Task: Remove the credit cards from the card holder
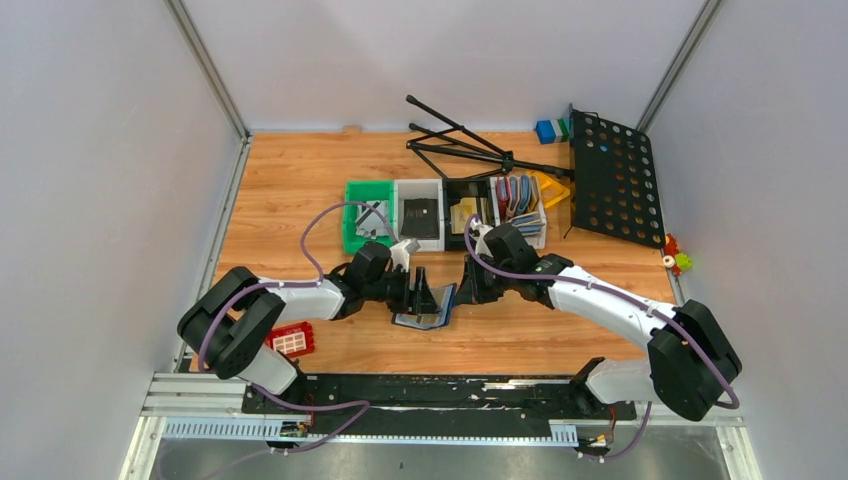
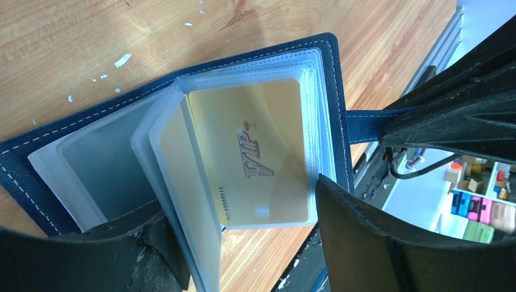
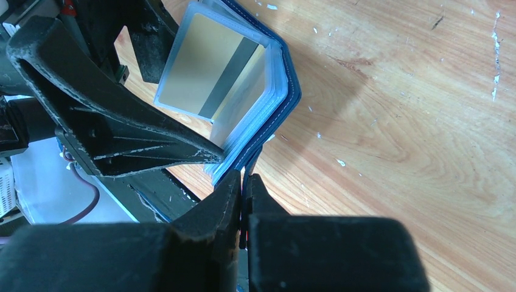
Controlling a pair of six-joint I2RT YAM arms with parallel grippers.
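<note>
The blue card holder point(image 1: 434, 310) lies open between the grippers at the table's middle front, with clear sleeves. A gold VIP card point(image 2: 255, 152) shows in a sleeve in the left wrist view; in the right wrist view a gold card with a dark stripe point(image 3: 199, 61) shows. My left gripper is part open over the holder, its fingers either side of the sleeves, one lifted sleeve standing by the left finger. My right gripper is shut on the holder's blue edge or strap, right of it.
Behind stand a green bin point(image 1: 354, 230), grey and black bins and a box of wallets point(image 1: 520, 200). A black tripod point(image 1: 460, 150) and perforated stand point(image 1: 615, 180) are at back right. A red tray point(image 1: 290, 340) lies front left.
</note>
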